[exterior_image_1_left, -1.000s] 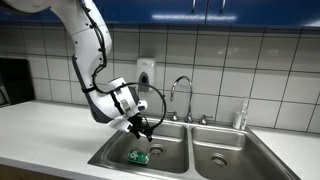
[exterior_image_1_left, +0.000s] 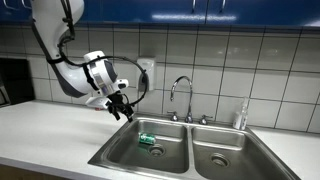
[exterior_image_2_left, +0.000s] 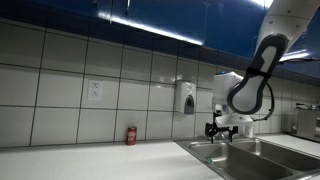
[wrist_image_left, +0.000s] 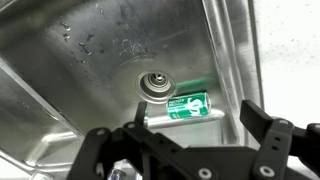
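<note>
A small green can with white lettering (wrist_image_left: 188, 106) lies on its side in the left basin of the steel sink (exterior_image_1_left: 118, 150), close to the round drain (wrist_image_left: 155, 82). In exterior view 1 the can (exterior_image_1_left: 147, 139) shows toward the back of that basin. My gripper (exterior_image_1_left: 121, 108) hangs above the sink's left rim, clear of the can. Its fingers stand wide apart in the wrist view, with nothing held between them. Exterior view 2 shows the gripper (exterior_image_2_left: 222, 132) over the sink, with the green can below it.
A curved faucet (exterior_image_1_left: 181, 90) rises behind the sink. A soap bottle (exterior_image_1_left: 241, 115) stands at the back right. On the counter, a red can (exterior_image_2_left: 131, 136) stands near the tiled wall. The white counter left of the sink (exterior_image_1_left: 45, 130) has free room.
The arm has moved up and to the left, away from the sink. The green can has shifted from the front of the left basin toward its back.
</note>
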